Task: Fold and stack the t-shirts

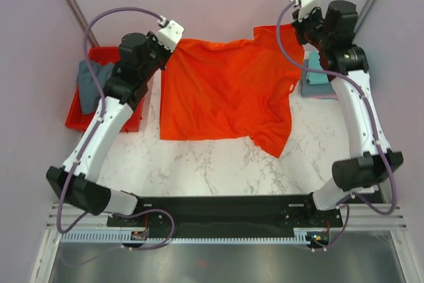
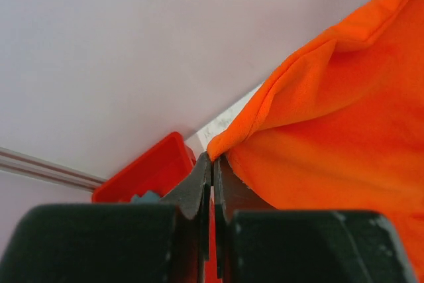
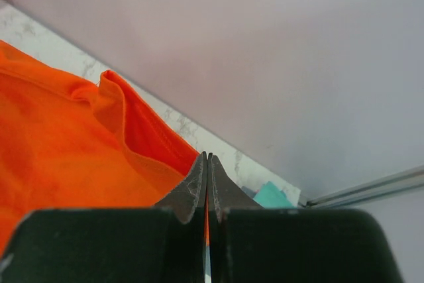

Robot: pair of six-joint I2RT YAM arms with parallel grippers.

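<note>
An orange t-shirt (image 1: 225,91) is spread across the middle of the table, its upper edge lifted at both ends. My left gripper is shut on the shirt's upper left corner, as the left wrist view shows. My right gripper is shut at the upper right part of the shirt, in front of orange cloth in the right wrist view; whether cloth is between its fingertips is hard to tell.
A red bin (image 1: 138,122) with blue-grey cloth (image 1: 89,91) stands at the left. Folded teal and grey cloths (image 1: 315,81) lie at the right. The front of the white table (image 1: 199,173) is bare.
</note>
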